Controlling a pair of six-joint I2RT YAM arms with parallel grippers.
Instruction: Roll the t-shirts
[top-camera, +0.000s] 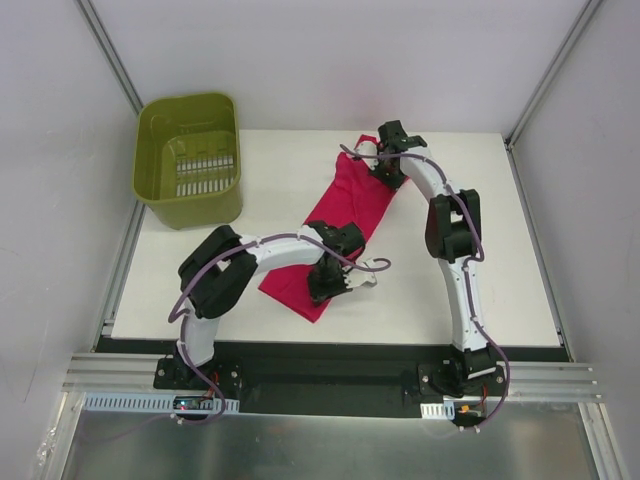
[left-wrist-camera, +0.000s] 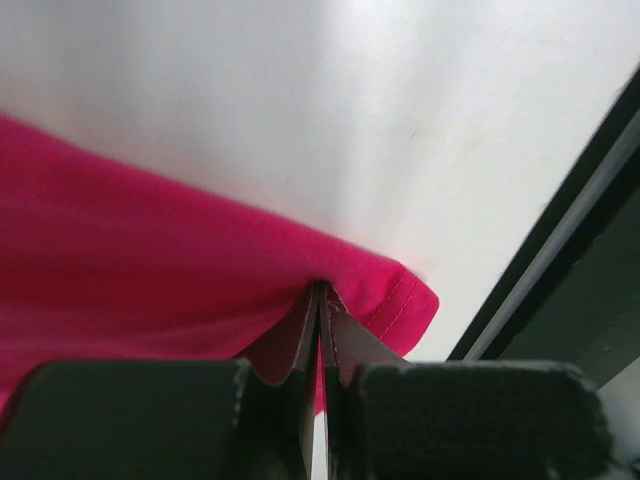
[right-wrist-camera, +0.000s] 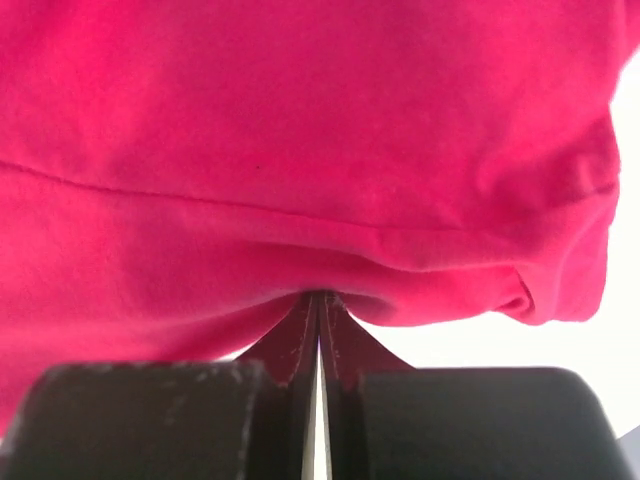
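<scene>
A pinkish-red t shirt (top-camera: 345, 205), folded into a long strip, lies diagonally over the white table from back right to front left. At its front end my left gripper (top-camera: 318, 299) is shut; in the left wrist view its fingertips meet on the cloth (left-wrist-camera: 200, 260) near a stitched corner. At the far end is my right gripper (top-camera: 388, 184), also shut. The right wrist view shows folds of the shirt (right-wrist-camera: 330, 150) drawn together at that gripper's tips, along its lower edge. Both arms partly cover the shirt from above.
An olive-green basket (top-camera: 222, 200) stands empty at the back left. Bare white table (top-camera: 450, 310) lies to the right and front. Walls rise at the back and on both sides.
</scene>
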